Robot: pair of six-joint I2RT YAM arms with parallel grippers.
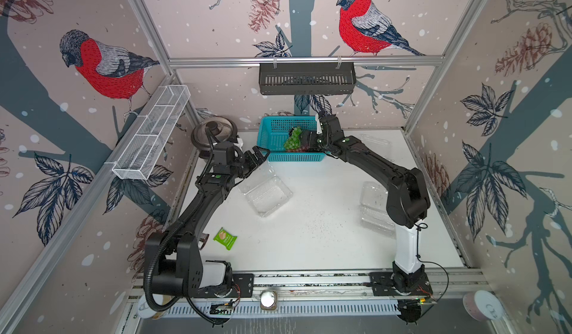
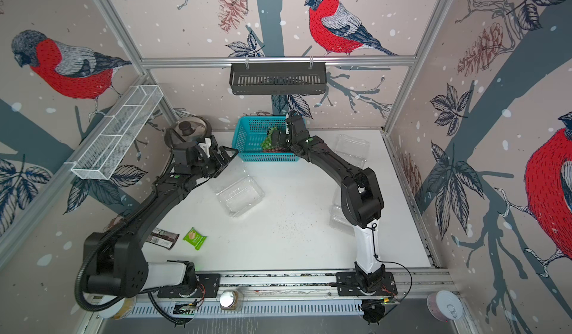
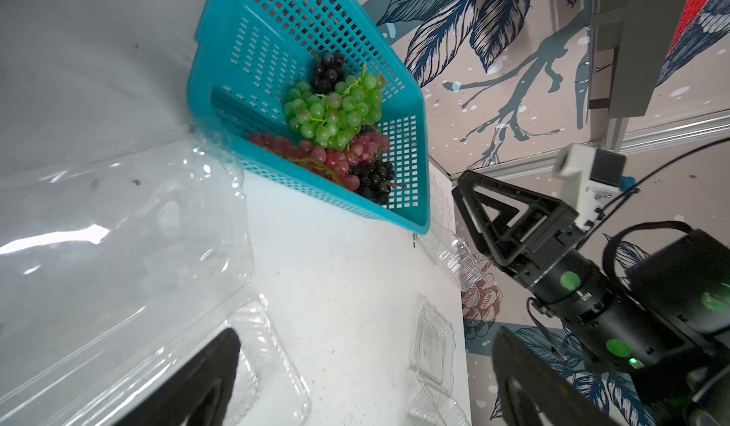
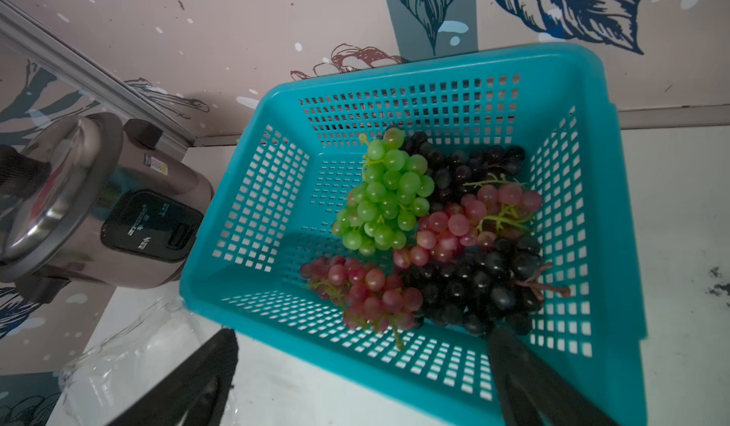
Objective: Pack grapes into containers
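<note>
Bunches of grapes lie in a teal basket (image 4: 304,334) at the back of the table: a green bunch (image 4: 388,190), pinkish-red bunches (image 4: 372,293) and black bunches (image 4: 486,289). My right gripper is open above the basket's right part, with nothing between its fingers. To the left of the basket, my left gripper stands open and empty. Below it a clear container (image 1: 268,196) with its lid raised sits empty on the table. More clear containers, one at the back right (image 2: 351,148) and one at the right (image 1: 375,200), are partly hidden by the right arm.
A steel pot (image 4: 106,205) stands left of the basket. A green packet (image 1: 225,238) and a dark wrapper (image 2: 162,238) lie at the front left. The table's middle and front are otherwise clear.
</note>
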